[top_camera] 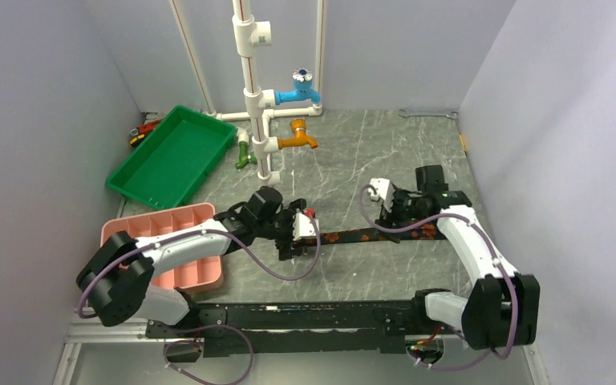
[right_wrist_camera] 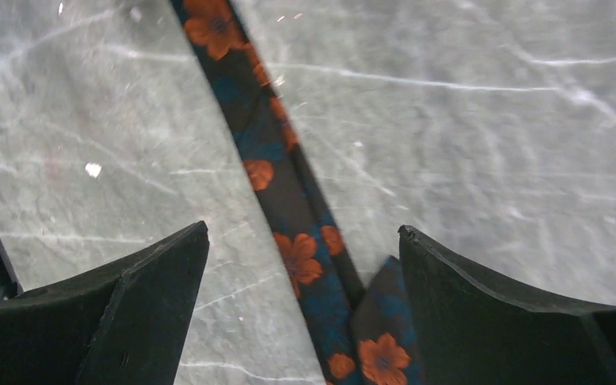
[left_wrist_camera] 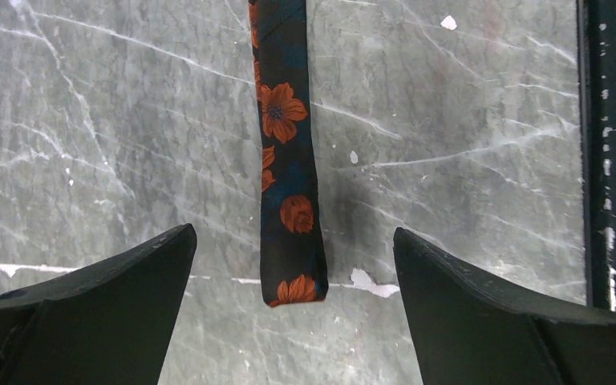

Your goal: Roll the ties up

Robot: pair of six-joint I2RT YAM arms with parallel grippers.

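Note:
A dark tie with orange flowers (top_camera: 337, 237) lies flat across the grey marble surface, its wide part folded at the right, as the right wrist view shows (right_wrist_camera: 297, 257). My left gripper is open over the narrow end (left_wrist_camera: 289, 241), nothing held, one finger either side of it. Over the middle-right stretch of the tie is my right gripper, its fingers apart with the tie below between them.
A pink divided box (top_camera: 200, 281) and green tray (top_camera: 176, 144) stand left. A white pipe stand with taps (top_camera: 250, 72) rises at the back. The back right has a wrench and the front middle a black rail. A wall bounds the right side.

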